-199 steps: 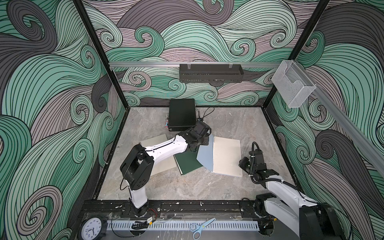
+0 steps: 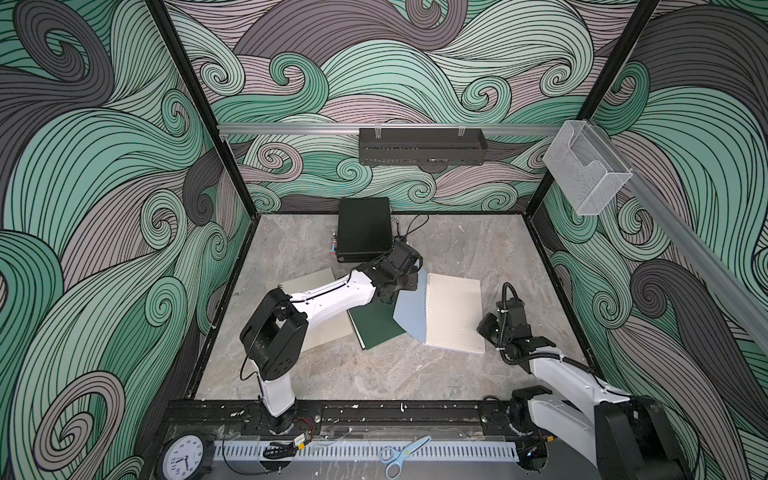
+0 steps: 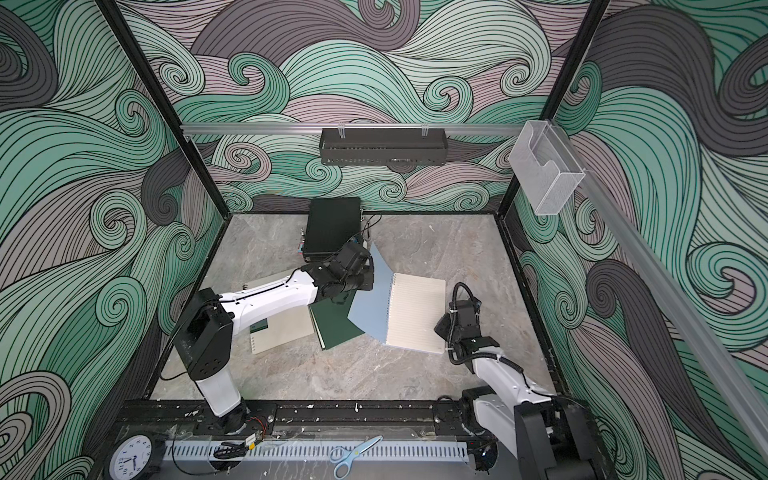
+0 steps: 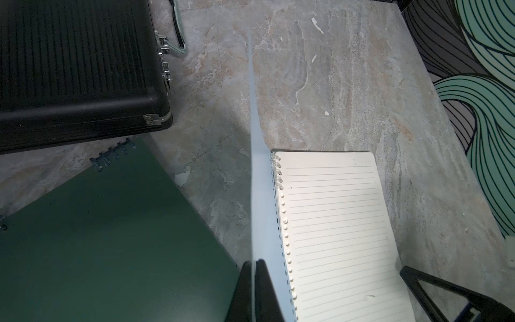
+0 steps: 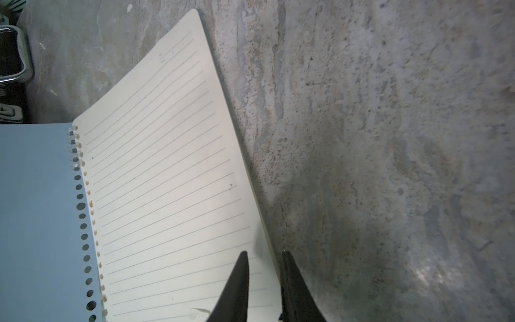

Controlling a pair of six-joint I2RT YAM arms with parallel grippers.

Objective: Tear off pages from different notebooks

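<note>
A spiral notebook with a light blue cover lies opened, its lined page facing up. My left gripper is shut on the edge of that cover and holds it raised, seen edge-on in the left wrist view. At the lined page's right edge, my right gripper stands part open, its fingertips on either side of the page block's edge as seen from the right wrist. A dark green notebook lies closed to the left. Farther left is a cream notebook, partly covered by the left arm.
A black case stands at the back, close to the left gripper, with a cable beside it. Bare table lies behind and to the right of the opened notebook. Scissors rest off the front edge.
The left arm and the raised cover hold still. The right gripper has shifted very slightly beside the page edge; the notebooks have not moved.
</note>
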